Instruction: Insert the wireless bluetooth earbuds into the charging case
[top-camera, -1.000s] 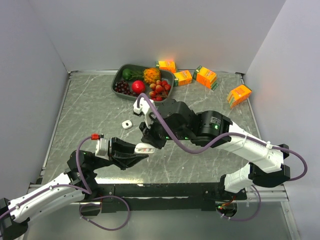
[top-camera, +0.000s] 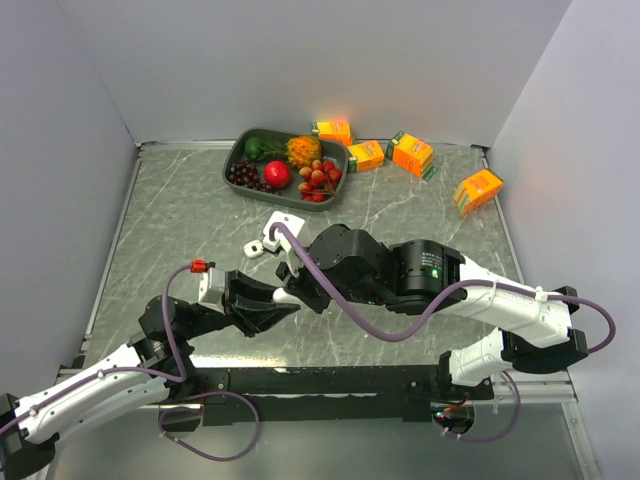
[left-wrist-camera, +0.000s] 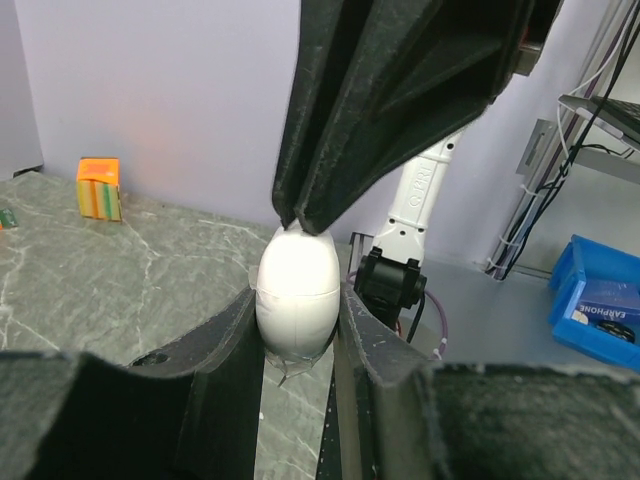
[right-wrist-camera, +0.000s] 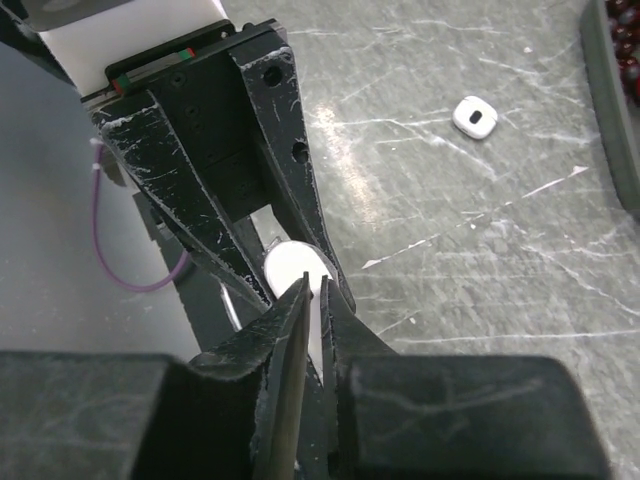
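Observation:
The white charging case is held end-on in my left gripper, which is shut on it. My right gripper hangs just over the case; in the left wrist view its black fingertips touch or nearly touch the case's top, close together. In the right wrist view they nearly meet above the case's white top; whether anything is between them I cannot tell. A small white square item with a dark spot lies on the table behind the grippers.
A grey tray of fruit stands at the back middle. Several orange boxes lie at the back right. The marble tabletop is clear on the left. Walls border the sides and back.
The right gripper and arm have shifted slightly downward in the top view, now covering more of the case. The left gripper stays nearly still with the case.

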